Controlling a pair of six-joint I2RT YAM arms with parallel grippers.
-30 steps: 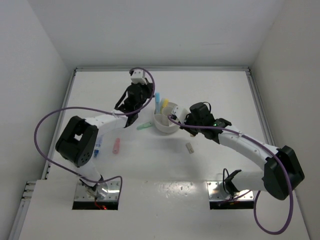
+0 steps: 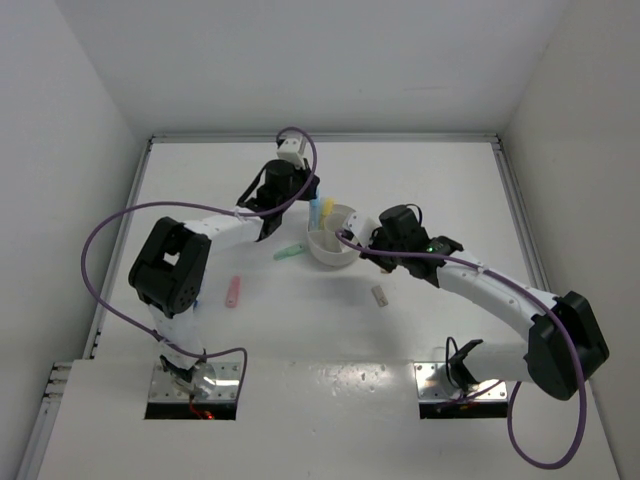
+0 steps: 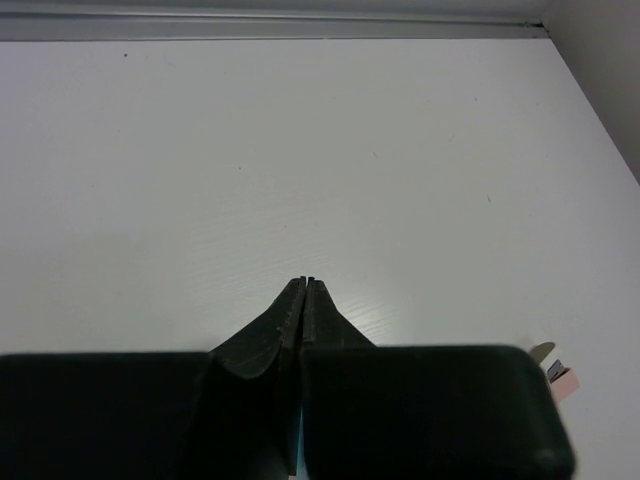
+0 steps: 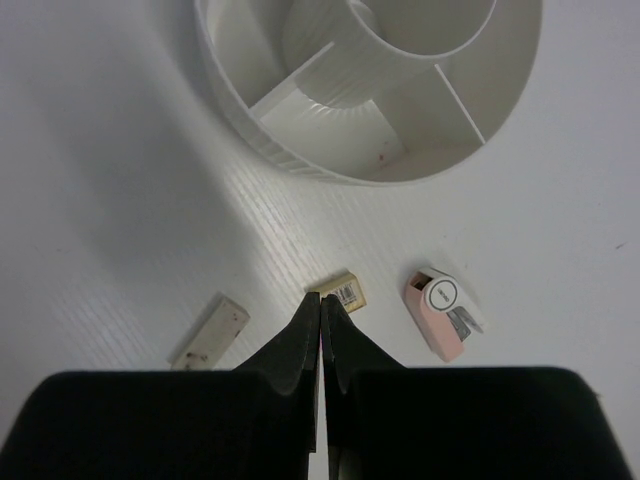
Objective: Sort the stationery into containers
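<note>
A white round divided container (image 2: 330, 257) holds a blue item (image 2: 315, 212) and a yellow one (image 2: 328, 208). Over its back left my left gripper is shut on a blue item (image 3: 296, 440), mostly hidden by the fingers. My right gripper is shut, nothing visible between its fingers, near the container's right side. Below it lie a pale bar (image 4: 213, 330), a small tan block (image 4: 345, 290) and a pink-and-white piece (image 4: 435, 322).
A green item (image 2: 288, 251) lies left of the container, a pink one (image 2: 233, 291) farther front left, and a blue item (image 2: 197, 301) partly behind the left arm. The back and front middle of the table are clear.
Over the last second my left gripper has moved toward the back and right, over the container's back left. The right arm has not moved.
</note>
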